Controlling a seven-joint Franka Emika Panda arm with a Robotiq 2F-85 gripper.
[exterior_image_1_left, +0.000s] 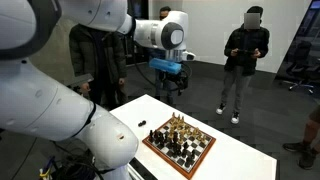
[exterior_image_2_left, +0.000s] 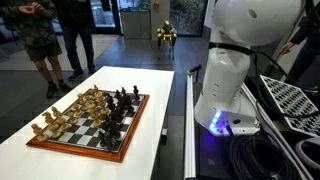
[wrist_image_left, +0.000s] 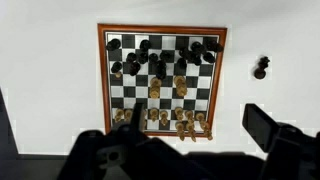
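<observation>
Directly below my wrist camera lies a wood-framed chessboard (wrist_image_left: 160, 28) on the white table. Dark pieces (wrist_image_left: 190, 50) crowd one side of it, at the top of the wrist view. Light tan pieces (wrist_image_left: 190, 127) gather mostly along the opposite side, with a few tan ones (wrist_image_left: 154, 88) out in the middle. Off the board, one dark piece (wrist_image_left: 261, 68) rests on the table to the right. My gripper is open, its fingers far apart and empty. Exterior view 1 has the gripper (exterior_image_1_left: 170, 85) hanging well above the board.
Bare white table (exterior_image_1_left: 235, 158) surrounds the board. A person (exterior_image_1_left: 245, 50) stands behind the table, and another dark-clothed figure (exterior_image_1_left: 97, 65) is partly hidden by the arm. A small yellow-and-black robot stands on the far floor in exterior view 2.
</observation>
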